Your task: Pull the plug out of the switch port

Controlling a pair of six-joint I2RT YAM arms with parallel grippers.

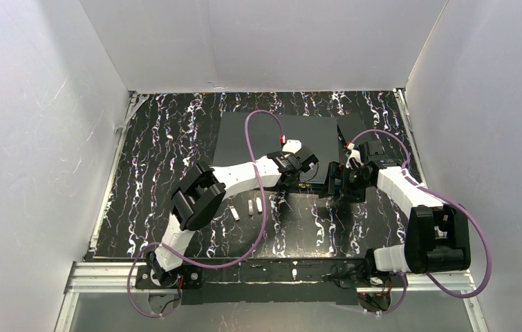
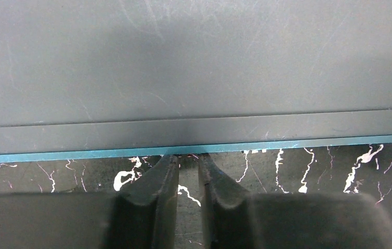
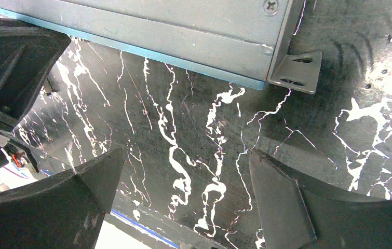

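The switch is a flat dark grey box [image 1: 244, 135] with a blue front edge [image 2: 79, 154]. No plug can be made out in any view; the ports face down the front and stay hidden. At that front edge, my left gripper is slightly open. Marble shows through the narrow gap between its fingers, and nothing is visibly held there. My right gripper stands wide open over bare marble, in front of the switch's right corner, with nothing between its fingers.
Several small white pieces, one of them a white stick [image 1: 234, 213], lie left of centre on the marble. A purple cable [image 1: 263, 207] loops over the left arm. A metal bracket [image 3: 297, 72] sticks out at the switch's corner. The front marble is mostly clear.
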